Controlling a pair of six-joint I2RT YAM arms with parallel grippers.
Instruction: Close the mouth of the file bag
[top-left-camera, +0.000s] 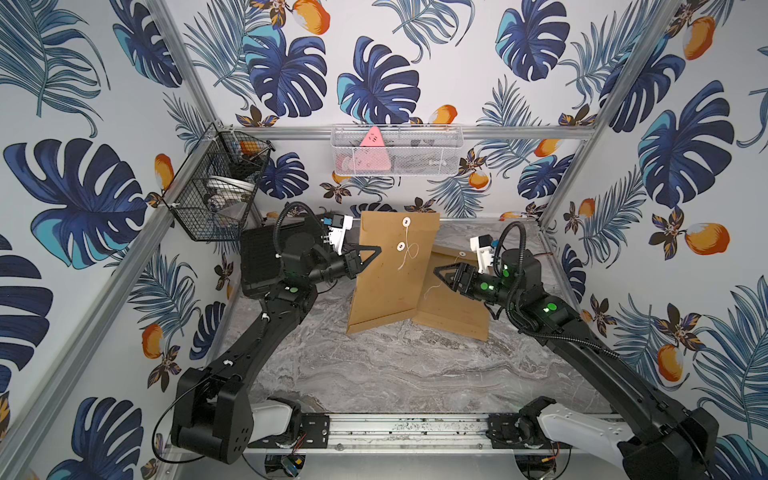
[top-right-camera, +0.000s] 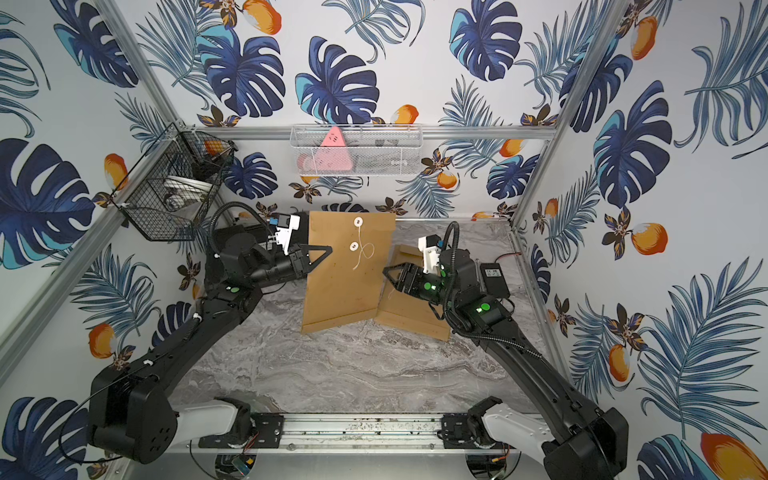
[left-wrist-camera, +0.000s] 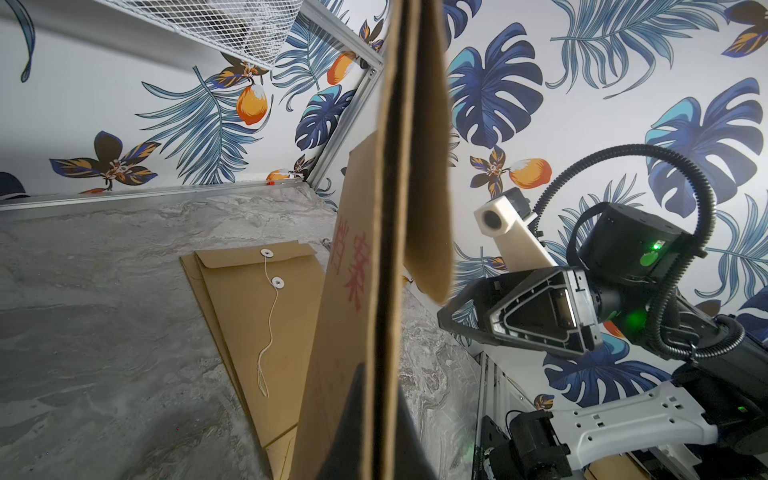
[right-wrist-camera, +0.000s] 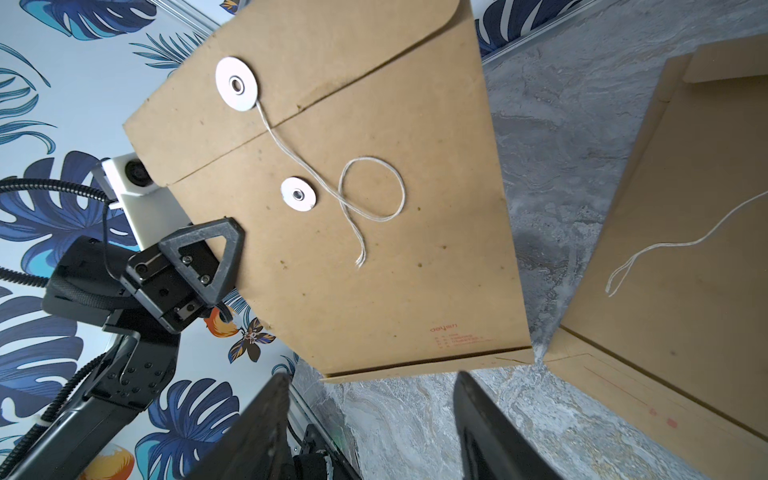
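Observation:
A kraft file bag (top-left-camera: 388, 280) stands upright, pinched at its side edge by my left gripper (top-left-camera: 360, 257); in the left wrist view that edge runs between the fingers. Its flap (right-wrist-camera: 336, 56) carries a button (right-wrist-camera: 237, 83) with a loose white string (right-wrist-camera: 372, 160); a second button (right-wrist-camera: 297, 193) sits below. In the top left view my right gripper (top-left-camera: 448, 276) is open, facing the bag from the right, apart from it with nothing between its fingers. Behind it another kraft bag (top-left-camera: 448, 316) lies on the table with a string across it.
The marble table (top-left-camera: 360, 376) is clear at the front. A black wire basket (top-left-camera: 200, 216) hangs at left, a white mesh basket (top-left-camera: 424, 156) with a pink item on the back wall. A dark case (top-left-camera: 256, 264) stands behind the left arm.

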